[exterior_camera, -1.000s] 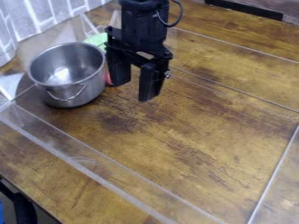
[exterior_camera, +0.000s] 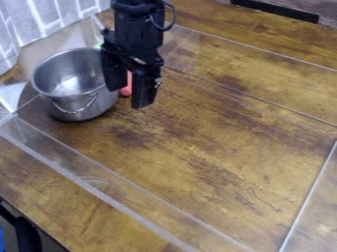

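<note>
A steel pot with a wire handle stands at the left of the wooden table. My black gripper hangs just right of the pot, close by its rim. Its dark fingers are apart, with a gap between them. A small red object behind the gripper is mostly hidden.
A pale green item peeks out behind the arm at the upper left. Clear plastic panels edge the table at left, front and right. A white piece lies at the far left. The middle and right of the table are bare.
My gripper has shifted left and a little up, nearer the pot, and has turned somewhat. The pot looks unmoved.
</note>
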